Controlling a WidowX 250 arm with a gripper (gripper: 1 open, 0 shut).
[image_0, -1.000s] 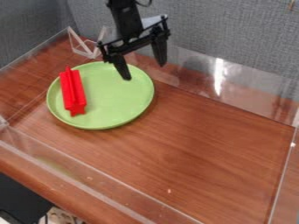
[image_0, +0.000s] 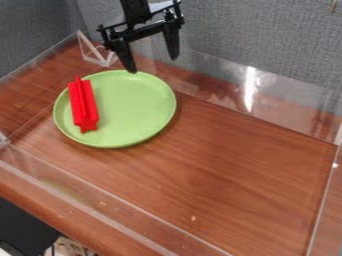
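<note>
A green plate (image_0: 135, 117) lies on the wooden table toward the back left. A red elongated object (image_0: 83, 105) rests along the plate's left side. My black gripper (image_0: 151, 64) hangs above the back of the plate, open, with its fingers spread apart and nothing between them.
Clear plastic walls (image_0: 250, 90) edge the table, with a small white wire-like shape (image_0: 94, 50) at the back left corner. The middle and right of the wooden table (image_0: 234, 180) are bare.
My gripper has moved a little up and toward the back over the last second. The plate and red object have not moved.
</note>
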